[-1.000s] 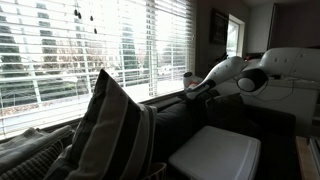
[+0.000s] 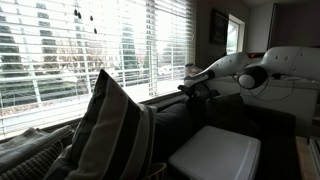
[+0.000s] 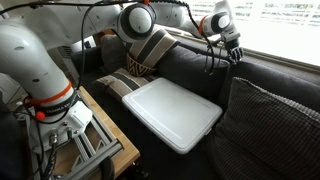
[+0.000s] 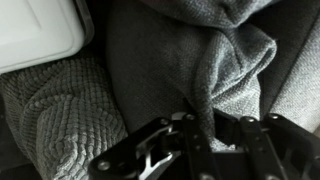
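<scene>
Grey woven fabric [image 4: 225,65] fills the middle of the wrist view, bunched into a raised fold. My gripper is shut on this fold, which runs down between its dark fingers. Whether the fabric is a blanket or a cover cannot be told. In exterior view 2 the gripper [image 3: 233,50] is at the top of the sofa back, near the window. Exterior view 1 has the gripper [image 2: 198,88] as a dark shape beyond the striped pillow; the fabric in it is too dark to make out there.
A white flat-topped box or lid [image 3: 172,108] lies on the dark sofa seat. Striped pillows [image 3: 152,50] lean at the sofa's far end, and a ribbed dark cushion [image 3: 258,128] stands at the right. Window blinds [image 2: 80,60] hang close behind the sofa back.
The hand has shifted slightly and the arm's end link lies at a flatter angle than before. Pillows and white box have stayed put.
</scene>
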